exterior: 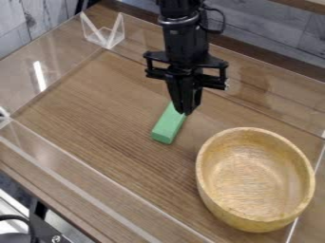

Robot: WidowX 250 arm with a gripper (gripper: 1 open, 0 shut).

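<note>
My gripper (185, 101) hangs from the top centre, pointing down, just above the far end of a green block (168, 125) lying on the wooden table. Its narrow tip is shut, with nothing visible between its fingers; whether it touches the block cannot be told. A round light wooden bowl (211, 175) sits at the right front, beside the block.
A clear plastic object (105, 36) stands at the back left. A dark cable (18, 223) shows at the lower left corner. The left and middle of the table (89, 133) are largely free.
</note>
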